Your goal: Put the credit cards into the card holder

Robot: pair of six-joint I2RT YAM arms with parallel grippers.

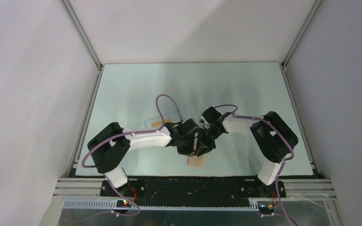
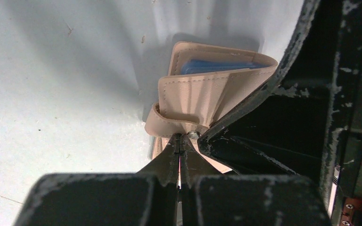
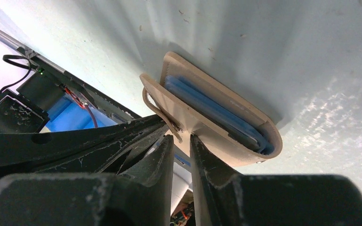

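A tan leather card holder (image 1: pixel 196 161) lies on the table front centre, under both grippers. Blue plastic sleeves show inside it (image 2: pixel 217 66) (image 3: pixel 212 108). In the left wrist view my left gripper is shut at the holder's flap, beside its metal snap (image 2: pixel 193 135). My right gripper is at the holder's flap too, close against the left one; its fingertips stand slightly apart, and whether anything is between them is unclear. Whether cards are inside the holder cannot be told.
A clear tray (image 1: pixel 151 121) with an orange item lies behind the left arm, partly hidden. The back and right of the table are clear. Walls bound the sides and rear.
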